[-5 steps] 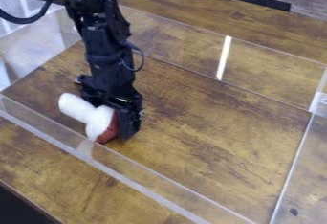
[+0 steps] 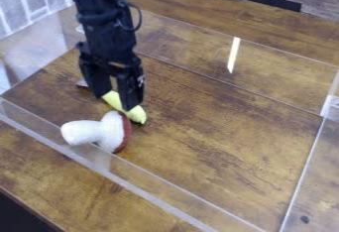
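My black gripper point(image 2: 111, 75) hangs open on the left side of the wooden tray floor, raised above a white object with a red band point(image 2: 95, 132) lying at the front left. Just behind that object lies a yellow-green elongated item point(image 2: 127, 107), partly under the gripper. A small grey piece, partly hidden, shows by the gripper's left side. Nothing visible is held.
Clear plastic walls point(image 2: 319, 157) border the wooden work area point(image 2: 232, 147). The middle and right of the floor are free. A white strip point(image 2: 233, 55) stands at the back wall.
My gripper has risen from the white object, uncovering it and the yellow-green item. The white object now lies at a different angle.
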